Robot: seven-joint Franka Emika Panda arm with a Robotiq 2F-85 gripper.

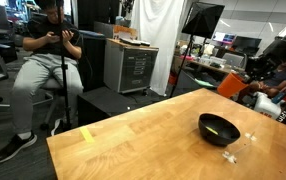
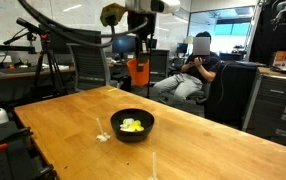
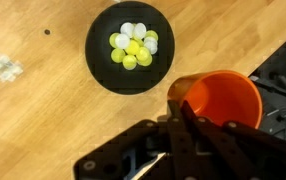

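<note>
My gripper is shut on an orange cup [image 3: 228, 97], pinching its wall. No balls show in the visible part of the cup's inside. In the second exterior view the cup [image 2: 138, 72] hangs above the table, higher than the black bowl [image 2: 133, 126]. Yellow and white balls [image 3: 133, 45] lie together on the bottom of the bowl [image 3: 103, 70]. From above, the cup appears off to one side of the bowl, with bare wood between them.
White marks, perhaps tape, sit on the wooden table [image 1: 133, 145] near the bowl, and a yellow patch [image 1: 87, 134] lies at its left. Much of the tabletop is clear. A person [image 1: 51, 60] sits beyond the table, beside a drawer cabinet [image 1: 131, 66].
</note>
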